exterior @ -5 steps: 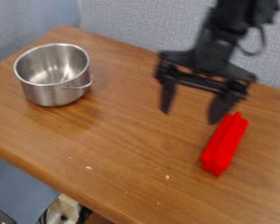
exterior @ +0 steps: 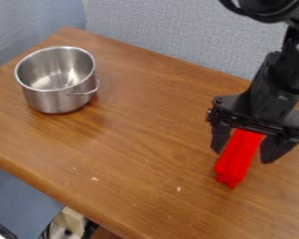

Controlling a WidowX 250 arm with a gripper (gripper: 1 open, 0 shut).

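My black gripper (exterior: 247, 138) is at the right of the camera view, open, its two fingers straddling the upper end of a red bar (exterior: 234, 168). The bar lies on the wooden table, slanting from lower left to upper right, its far end hidden behind the gripper. A steel pot (exterior: 59, 96) with wire handles stands at the upper left of the table, well apart from the gripper.
The wooden table (exterior: 121, 168) is clear between pot and bar and toward the front. Grey textured walls (exterior: 171, 28) border it at the back. Some small objects lie below the table's lower-left edge.
My gripper has moved right from the middle of the table to over the red bar, and has come lower onto it. The pot and bar have not visibly moved.
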